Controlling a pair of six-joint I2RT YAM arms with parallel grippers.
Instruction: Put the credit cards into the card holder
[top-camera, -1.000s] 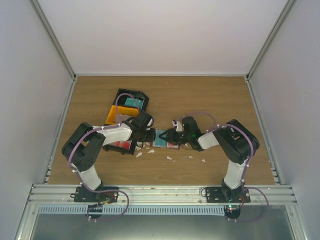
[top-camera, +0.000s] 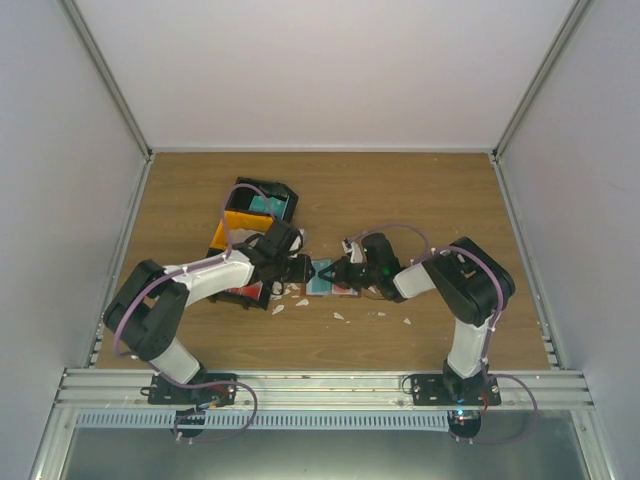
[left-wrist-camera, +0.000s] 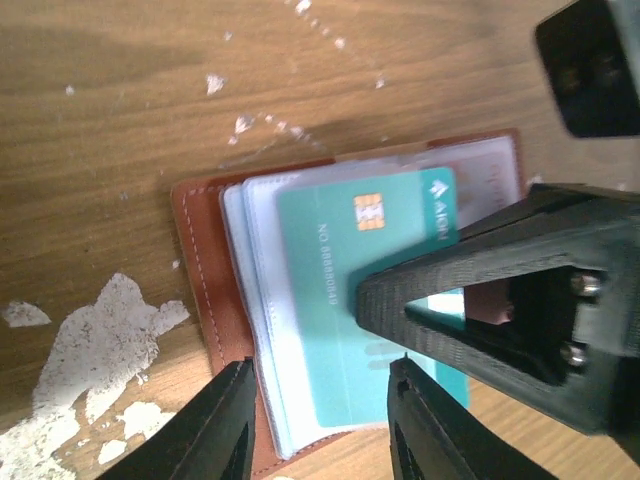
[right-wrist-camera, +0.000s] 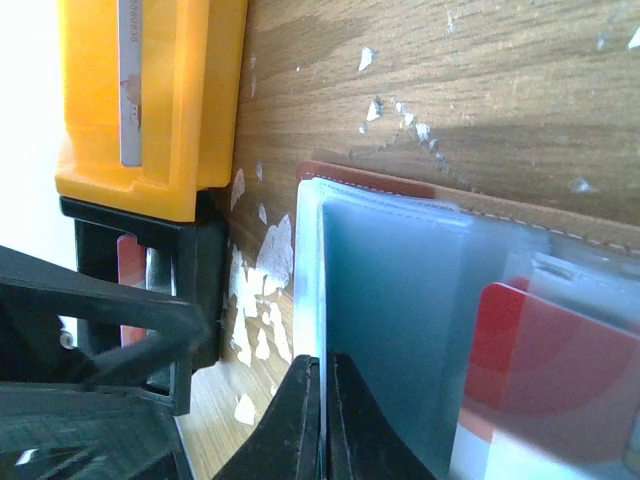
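A teal card (left-wrist-camera: 335, 300) with a gold chip stands over the brown card holder (left-wrist-camera: 202, 268). My right gripper is shut on this card, which shows edge-on as a thin pale line between its fingers. In the left wrist view one right finger (left-wrist-camera: 420, 295) crosses the card's face. How far the card is inside a clear sleeve I cannot tell. My left gripper stands open at the holder's left side, its fingers apart and nothing held. A red card (right-wrist-camera: 500, 345) lies in another clear sleeve of the holder.
To the left stand a yellow card box (right-wrist-camera: 185, 165) and a black card box (right-wrist-camera: 205, 290) with cards inside; another black box (top-camera: 285, 190) is farther back. Pale worn patches (left-wrist-camera: 100, 350) mark the wood. The table's right and back are clear.
My left arm's elbow has swung outward to the left, and the left gripper has shifted slightly. The right arm and the holder look almost unchanged.
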